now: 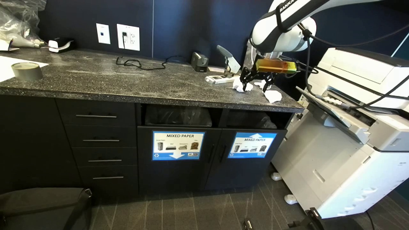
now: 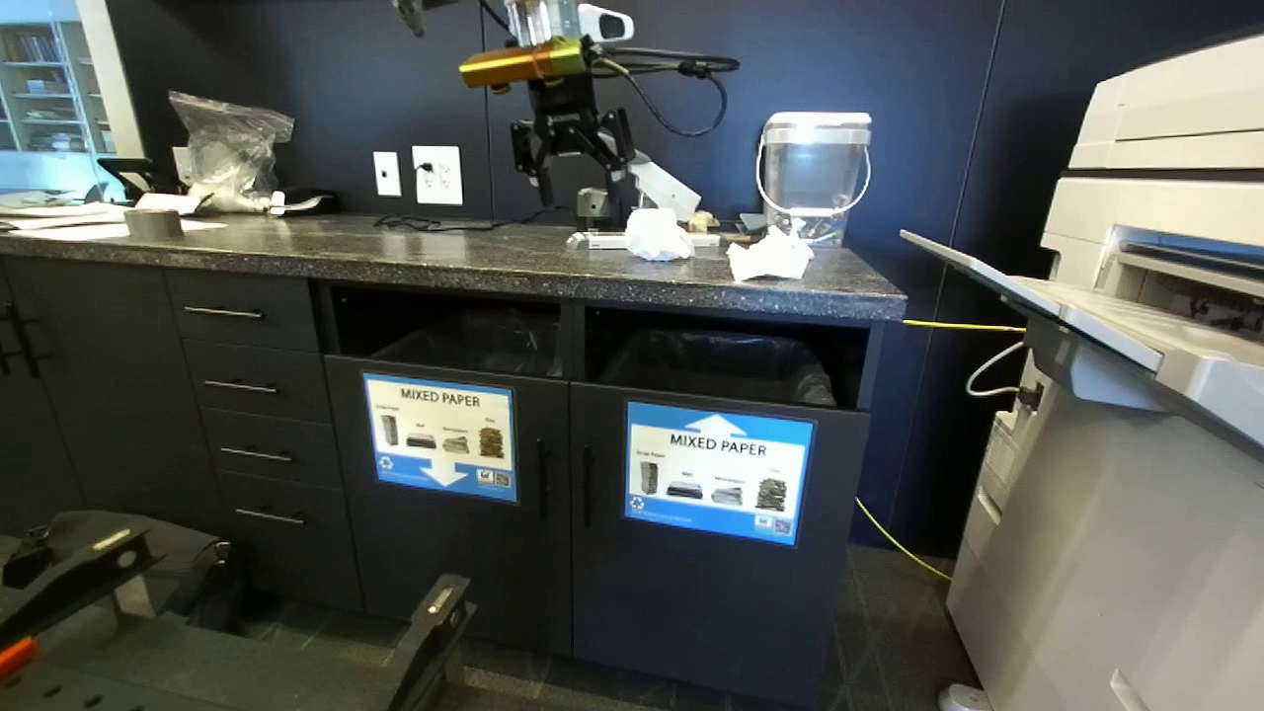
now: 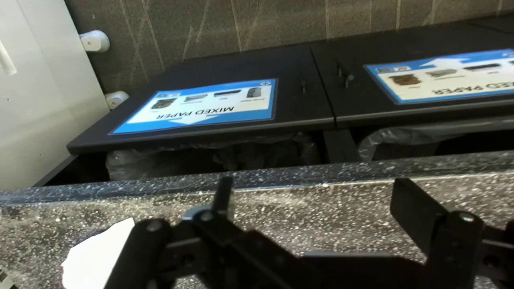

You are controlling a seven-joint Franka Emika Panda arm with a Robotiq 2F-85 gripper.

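Crumpled white papers lie near the counter's right end: one ball (image 1: 238, 84) by the stapler, another flatter piece (image 1: 273, 96) closer to the front edge, and a third partly behind my gripper (image 1: 255, 88). In exterior view 2 my gripper (image 2: 581, 180) hangs above the counter, left of the paper ball (image 2: 659, 236) and the spread piece (image 2: 771, 254). The wrist view shows its fingers wide apart over bare counter, nothing between them. There a white paper (image 3: 94, 257) lies beyond the left finger, partly covered by it.
Below the counter are two bin openings (image 2: 711, 355) with plastic liners. A large stapler (image 1: 228, 61), black box (image 1: 199, 62) and clear bucket (image 2: 815, 166) stand toward the back. The printer (image 1: 337, 153) flanks the right end. Mid-counter is mostly clear.
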